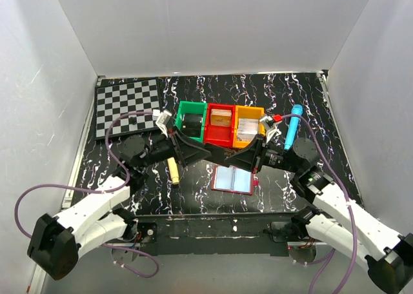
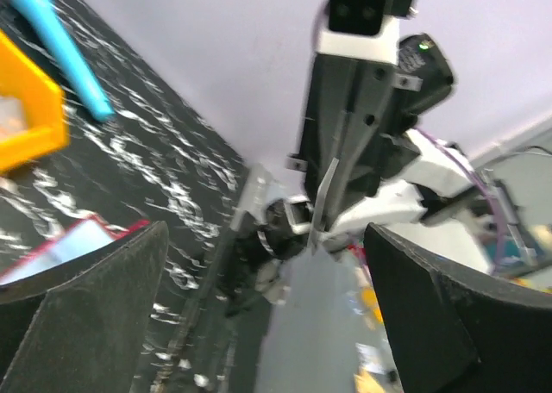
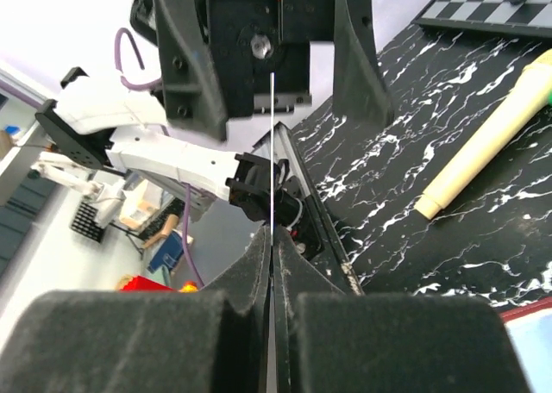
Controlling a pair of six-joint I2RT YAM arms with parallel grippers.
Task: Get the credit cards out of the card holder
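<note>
A thin dark card (image 1: 218, 153) spans the gap between the two grippers in the top view. My right gripper is shut on one end of it; the right wrist view shows the card (image 3: 272, 160) edge-on as a narrow upright line. Facing it, my left gripper stands open, its fingers wide apart. From the right wrist, the card's far end appears between those spread left fingers, touching neither. The open card holder (image 1: 232, 179), red-edged with pale clear pockets, lies on the table below the arms.
Behind the grippers stand a green box (image 1: 182, 107) with dark cards, a red box (image 1: 221, 107) and an orange box (image 1: 250, 110) with pale cards. A chessboard (image 1: 129, 104), a yellow tube (image 1: 173, 171) and a blue bottle (image 1: 293, 126) lie around.
</note>
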